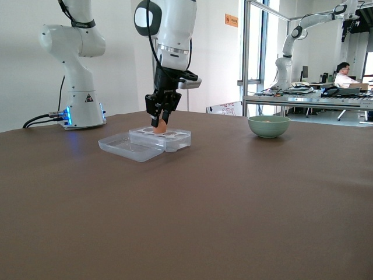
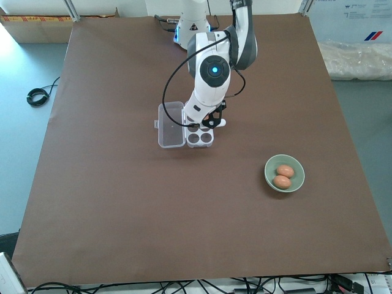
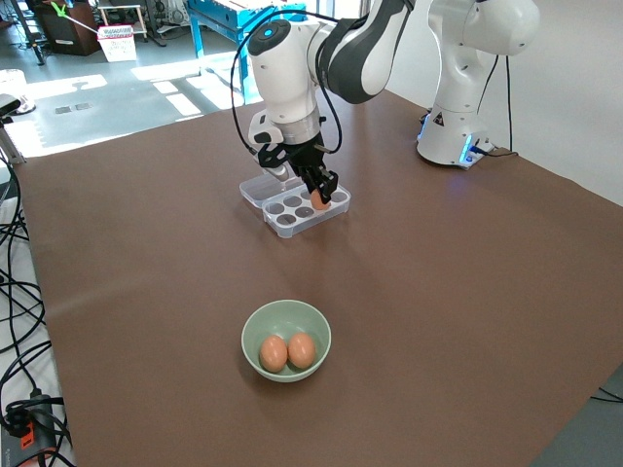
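Note:
My gripper [image 1: 160,119] is lowered over a clear plastic egg box [image 3: 292,219], whose lid [image 2: 170,131] lies open beside the tray of round cups. A brown egg [image 1: 160,128] sits between the black fingertips, down at the cups; whether the fingers grip it or just surround it is hard to tell. In the left view the arm hides the fingertips. A pale green bowl [image 2: 285,184] stands apart to the right in that view, holding two brown eggs [image 3: 274,354] [image 3: 302,350].
The brown table [image 2: 153,214] is clear apart from these things and the robot's base [image 3: 448,136] at the back. Cables [image 3: 29,311] run along one edge, off the tabletop.

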